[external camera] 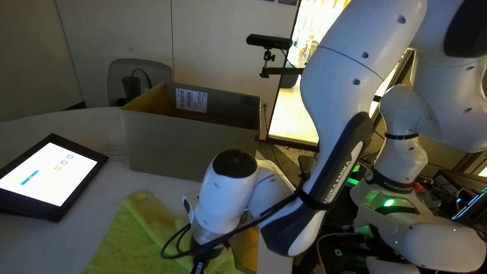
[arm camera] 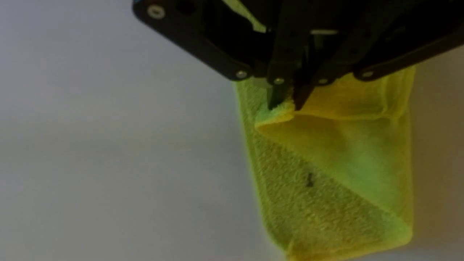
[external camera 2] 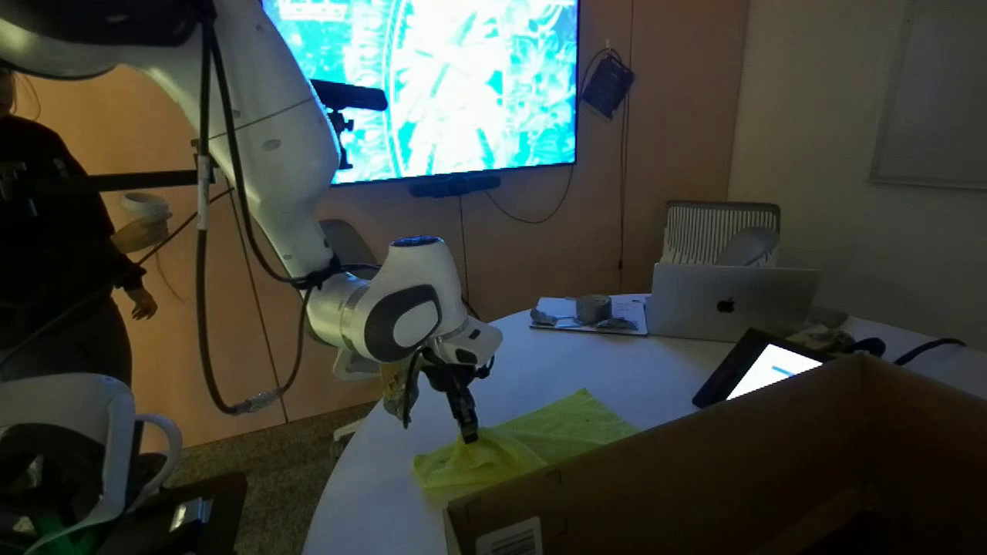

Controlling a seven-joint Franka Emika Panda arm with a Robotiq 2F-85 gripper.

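Observation:
A yellow-green towel (external camera: 123,233) lies on the white table, one side of it folded over. In the wrist view my gripper is shut on a pinch of the towel (arm camera: 330,213) at the fold's corner. Exterior view 2 has the gripper (external camera 2: 469,436) pointing down, its tips against the raised part of the towel (external camera 2: 564,430). A small dark mark shows on the towel's flat face in the wrist view. No marker can be seen in any current view; the folded layer and the arm hide part of the cloth.
An open cardboard box (external camera: 191,141) stands close behind the towel. A lit tablet (external camera: 48,176) lies to the left in exterior view 1. On the table's far side in exterior view 2 is a laptop (external camera 2: 731,301). Bare table (arm camera: 121,152) borders the towel.

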